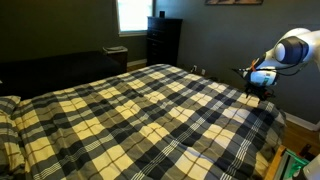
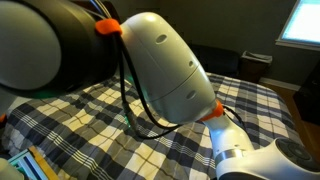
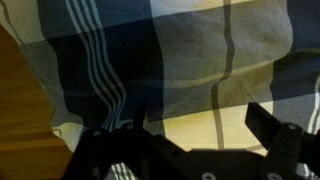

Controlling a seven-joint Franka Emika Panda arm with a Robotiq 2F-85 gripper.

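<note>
A plaid blanket in white, navy and black lies spread over a bed, wrinkled in places. My gripper is over the blanket's right-hand edge in exterior view 1, small and dark there. From the wrist, the gripper stands open, its black fingers wide apart with only blanket visible below and nothing held. Whether the fingertips touch the cloth cannot be told. In exterior view 2 the arm covers much of the blanket, and the gripper is hidden.
Wooden floor shows past the blanket's edge at the left of the wrist view. A dark dresser and a small side table stand at the back. Most of the blanket is clear of objects.
</note>
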